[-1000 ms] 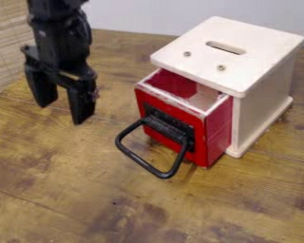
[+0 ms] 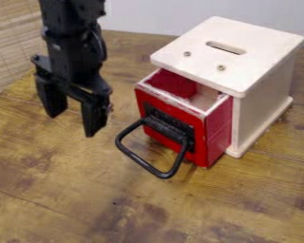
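My black gripper [image 2: 71, 110] hangs open at the left, over the wooden table, with nothing visible between its fingers. To its right stands a pale wooden box [image 2: 264, 114] with a slot in its top. A red drawer [image 2: 216, 138] is pulled partly out of the box's front, and a black loop handle [image 2: 163, 171] on it tilts down toward the table. The gripper is to the left of the drawer and handle, apart from them.
The wooden tabletop [image 2: 79, 199] is clear at the front and left. A woven mat [image 2: 9, 47] lies along the upper left edge. A pale wall is at the back.
The gripper moved slightly over the last second, ending a little to the right of where it was a second ago. The box, drawer and handle are unchanged.
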